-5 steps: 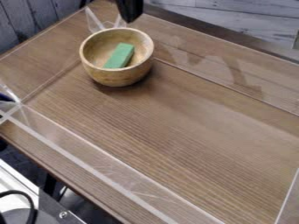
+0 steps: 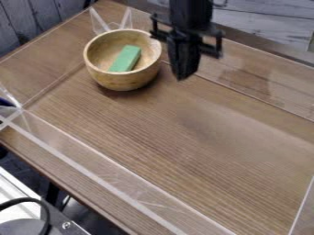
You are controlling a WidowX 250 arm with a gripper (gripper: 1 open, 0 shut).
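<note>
A wooden bowl (image 2: 106, 75) sits on the table in the upper left with a green block (image 2: 125, 58) inside it. My dark gripper (image 2: 182, 66) hangs just right of the bowl's rim, pointing down; it looks shut, with nothing visible between its fingers.
The wooden table (image 2: 185, 156) is clear across its middle and right. Clear tape or plastic strips run along the left part. A white object with a dark cable (image 2: 37, 207) is at the bottom left corner.
My gripper has moved down and to the right from the top edge of the view, to beside the bowl. The bowl and block have not visibly moved.
</note>
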